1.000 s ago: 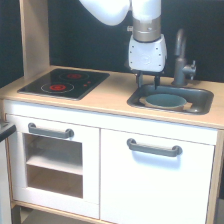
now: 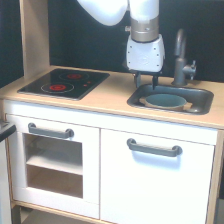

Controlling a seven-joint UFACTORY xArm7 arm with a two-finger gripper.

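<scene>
My gripper hangs over the left part of the dark sink, pointing down. Its two dark fingers stand apart, and I see nothing between them. A teal, shallow round dish or pan lies in the sink, just below and to the right of the fingertips. Some of its outline is too small to make out. From this angle I cannot tell how much height separates the fingers from the sink.
A dark faucet rises behind the sink, right of my gripper. The black stovetop with red burner marks lies at the left. Bare wooden counter lies between them. Below are an open-fronted oven and a white cupboard door.
My gripper has shifted very slightly left and up. The dish in the sink and the kitchen fittings look unmoved.
</scene>
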